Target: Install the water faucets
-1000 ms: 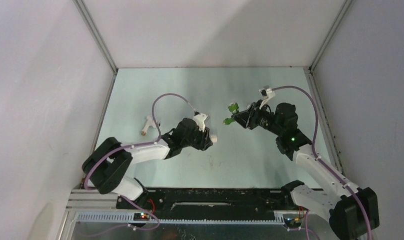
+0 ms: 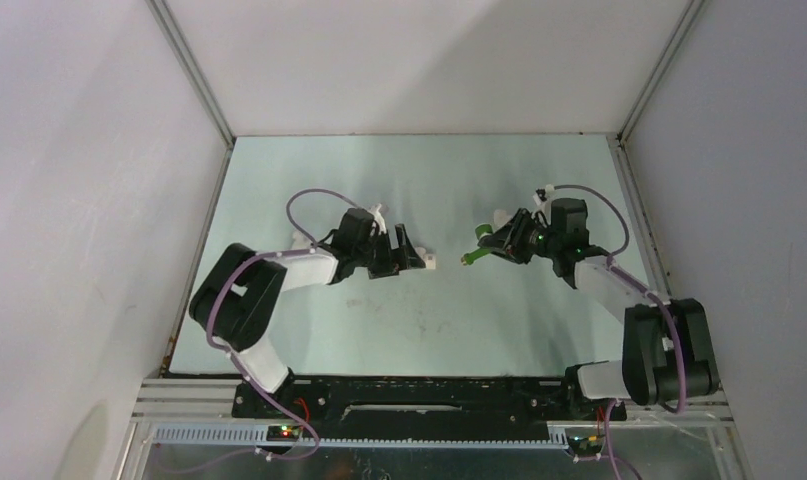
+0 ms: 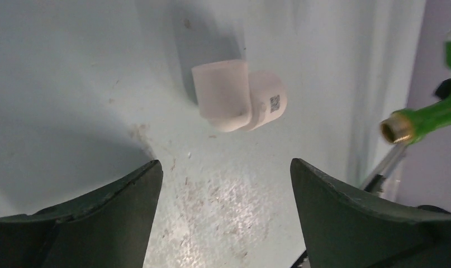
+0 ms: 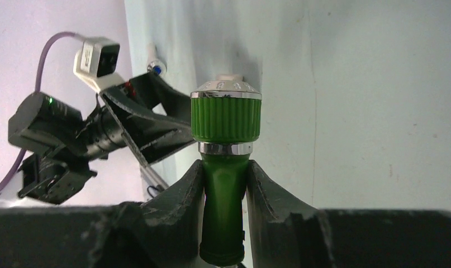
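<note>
My right gripper is shut on the green faucet (image 4: 226,120), which has a ribbed green cap and silver bands. Its brass threaded end (image 3: 398,128) points inward in the left wrist view. Lying on the work surface (image 2: 449,320), a white fitting (image 3: 223,92) of two joined round parts sits ahead of my left gripper. The left fingers are spread, with bare surface showing between them. From above, the left gripper stands just left of that fitting and partly over it.
One pale piece (image 2: 500,216) lies behind the right gripper, largely covered. At the left, another white piece (image 2: 301,240) shows beside the left arm. The centre front of the surface is clear. Side walls and frame rails bound the area.
The left gripper has opened from shut and shifted left and toward the back. The right gripper has carried the green faucet rightward and lower in the top view, and its arm has folded in.
</note>
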